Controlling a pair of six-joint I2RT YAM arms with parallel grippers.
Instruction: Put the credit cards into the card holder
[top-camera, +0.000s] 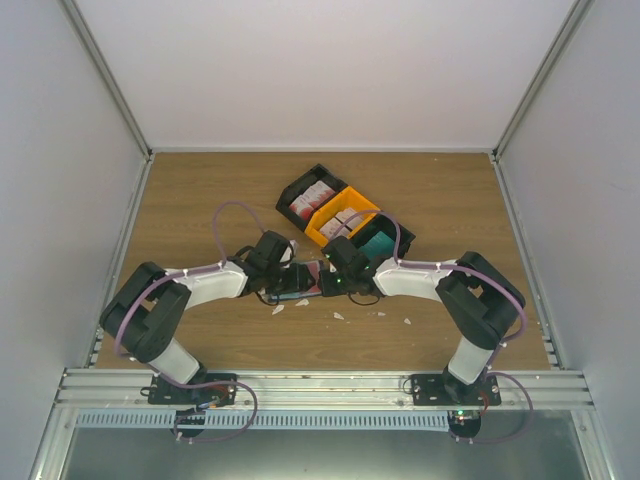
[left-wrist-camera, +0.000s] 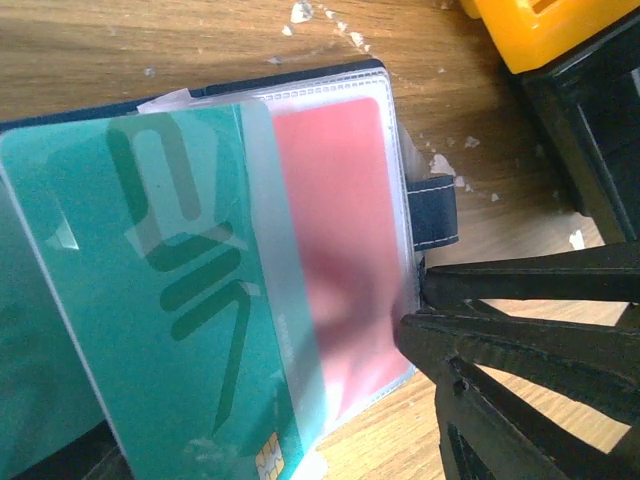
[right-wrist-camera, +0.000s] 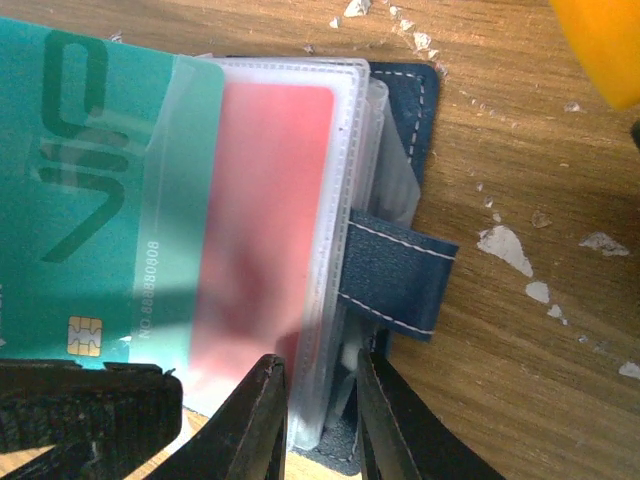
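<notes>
An open card holder (right-wrist-camera: 393, 270) with clear sleeves and a navy edge lies on the table between my grippers. A pink card (left-wrist-camera: 340, 230) sits in a sleeve, partly overlapped by a teal card (left-wrist-camera: 150, 290); another teal surface lies at left in the left wrist view. My left gripper (top-camera: 298, 283) is over the holder, its black fingers at the bottom edge of the left wrist view, one near the pink card. My right gripper (top-camera: 328, 283) is at the holder's right edge, fingertips (right-wrist-camera: 380, 400) on the sleeve edge. How far either finger is open is unclear.
Behind are three bins: a black one (top-camera: 286, 192) with pink and white cards, a yellow one (top-camera: 360, 200) with light cards, and a black one (top-camera: 405, 235) with teal cards. The sides of the table are clear; small white flecks mark the front.
</notes>
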